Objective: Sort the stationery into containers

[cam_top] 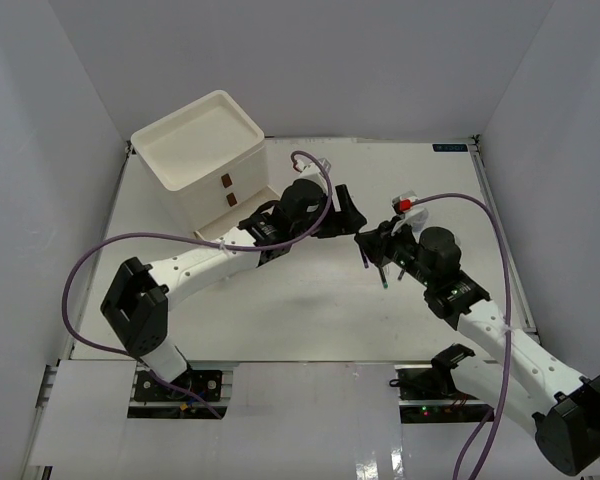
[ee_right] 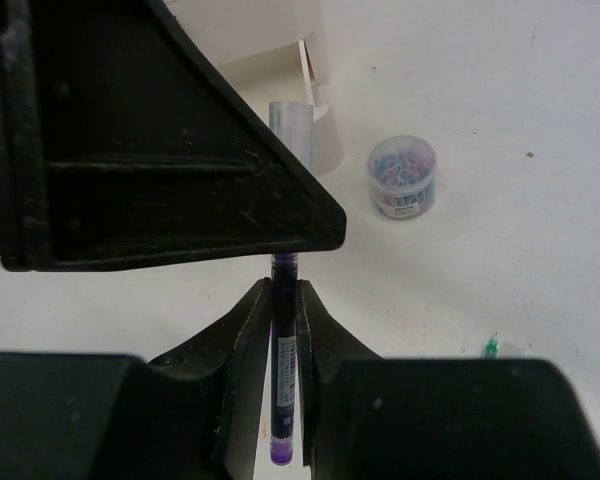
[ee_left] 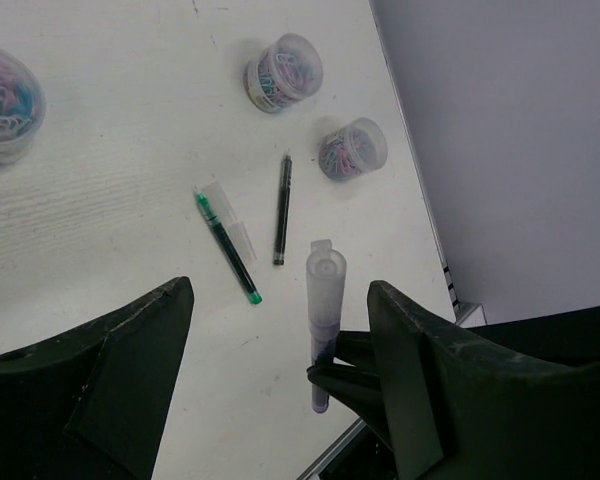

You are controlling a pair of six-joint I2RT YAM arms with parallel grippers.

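A purple pen with a clear cap stands upright in my right gripper, which is shut on it; in the left wrist view it hangs between the fingers of my open left gripper, which is close around it from the other arm. A green pen (ee_left: 225, 245) with a clear piece beside it and a black pen (ee_left: 283, 210) lie on the table. Clip tubs (ee_left: 280, 75) and another tub (ee_right: 400, 175) stand nearby.
A white two-part container with a tray top (cam_top: 198, 135) and an open drawer at its base stands at back left. The table's front middle is clear. Grey walls bound both sides.
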